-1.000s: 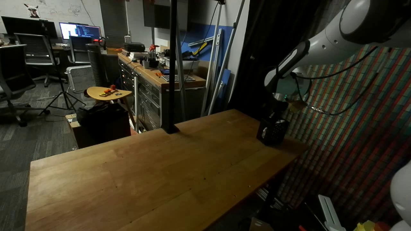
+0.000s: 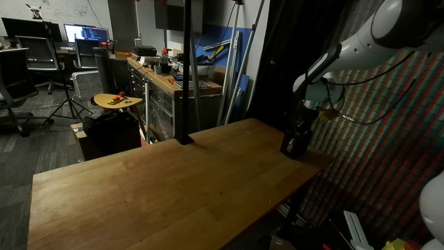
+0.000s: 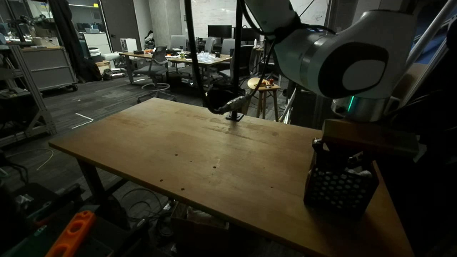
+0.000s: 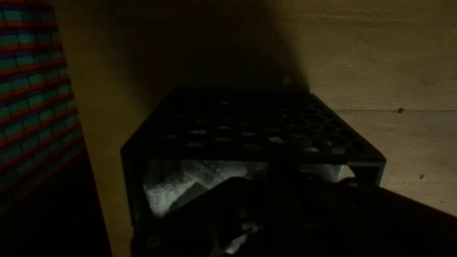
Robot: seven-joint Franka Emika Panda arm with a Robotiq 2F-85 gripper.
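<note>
A black basket with holes in its walls (image 3: 340, 188) stands on the right end of the wooden table. Pale, crumpled, cloth-like stuff (image 4: 169, 188) lies inside it, showing under the rim in the wrist view. My gripper is down at the basket's open top, its dark fingers against the dark interior. It is shut, and nothing can be made out between its fingertips. In exterior view 1 the basket (image 2: 296, 143) sits right below the gripper, whose lower part is hidden in shadow.
Bare wooden tabletop (image 2: 166, 187) stretches away on the basket's open side. A black post (image 2: 186, 83) rises from the table's far edge. A patterned curtain (image 2: 374, 137) hangs close behind the basket.
In exterior view 1 the arm and gripper have shifted a little to the right. The basket stands slightly farther right too, its holed wall less visible.
</note>
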